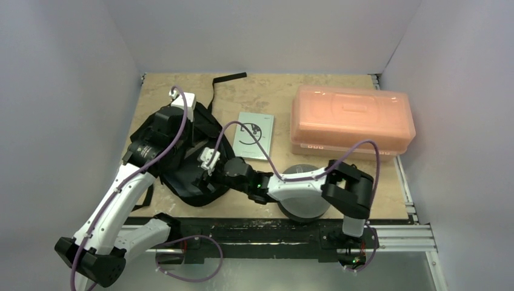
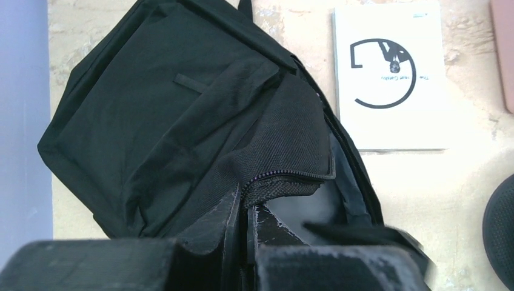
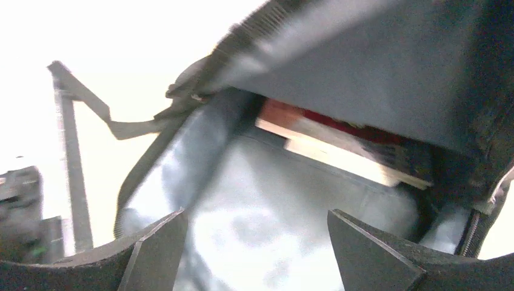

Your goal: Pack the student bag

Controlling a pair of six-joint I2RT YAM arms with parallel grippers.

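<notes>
The black student bag (image 1: 195, 191) lies on the left of the table, both arms reaching over it. Its flap's zipped edge (image 2: 285, 176) is pinched between the fingertips of my left gripper, which is shut and lifts the cloth over the opening. Inside the bag, books (image 3: 339, 151) rest against the far wall, partly covered by the flap. My right gripper is at the bag's mouth, its fingers well apart and nothing between them. A pale-covered book (image 2: 391, 79) lies on the table just right of the bag.
A translucent orange box (image 1: 351, 118) stands at the back right. Below my right forearm, a round dark case (image 1: 305, 209) sits near the front edge. A bag strap (image 1: 230, 77) trails toward the back. Side walls bound the table.
</notes>
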